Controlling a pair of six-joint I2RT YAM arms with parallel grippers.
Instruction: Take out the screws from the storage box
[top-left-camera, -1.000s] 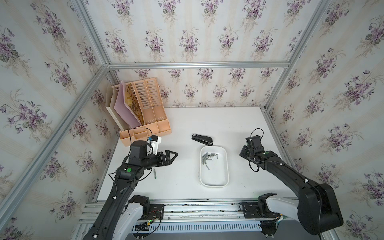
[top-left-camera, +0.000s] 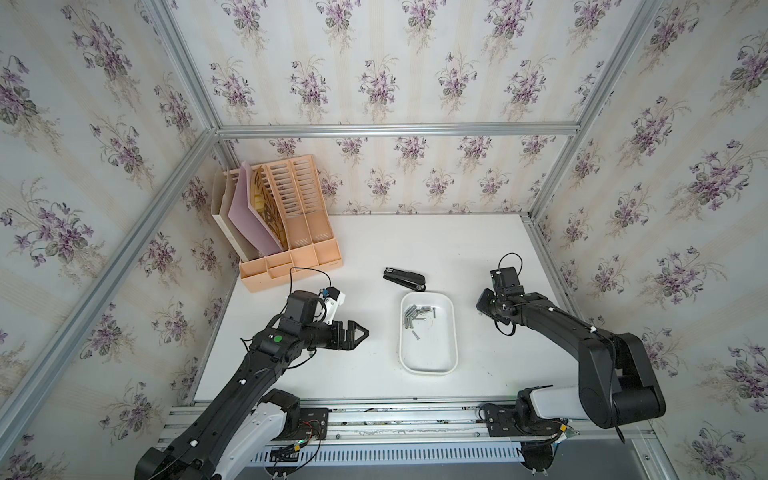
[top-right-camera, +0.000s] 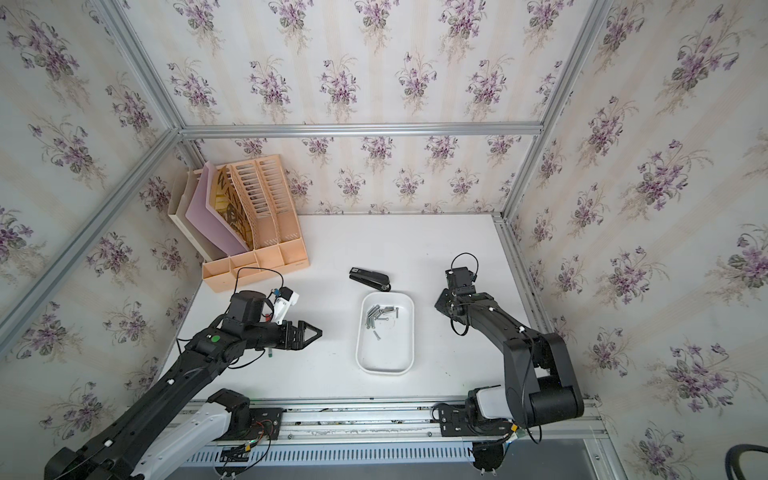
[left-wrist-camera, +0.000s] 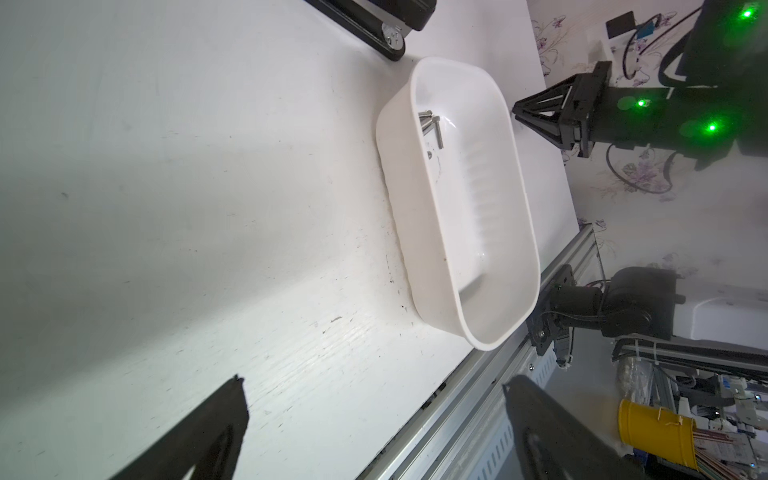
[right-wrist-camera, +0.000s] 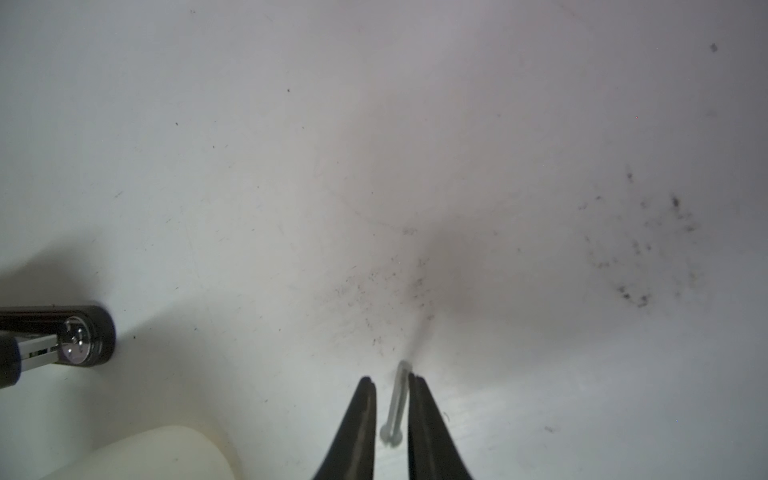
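Observation:
The white storage box (top-left-camera: 429, 360) stands mid-table, with several silver screws (top-left-camera: 416, 313) loose in its far half. To its right, my right gripper (top-left-camera: 483, 302) is low over the table. In the right wrist view, its fingers (right-wrist-camera: 356, 420) stand slightly apart with a single screw (right-wrist-camera: 397, 404) between them; a gap shows on the left side of the screw. Left of the box, my left gripper (top-left-camera: 356, 334) is wide open and empty, its two fingers (left-wrist-camera: 212, 436) spread above bare table. Part of a small thin object (top-right-camera: 270, 352) shows beneath the left arm; it is too small to identify.
A black stapler (top-left-camera: 405, 278) lies just behind the box. The wooden organizer (top-left-camera: 302, 256) with folders fills the back left corner. Open table lies behind the right gripper and in front of it.
My left gripper has moved rightward and slightly toward the front, closer to the box. The right arm has shifted a little, its gripper now slightly left of where it was. The box's screws look unmoved.

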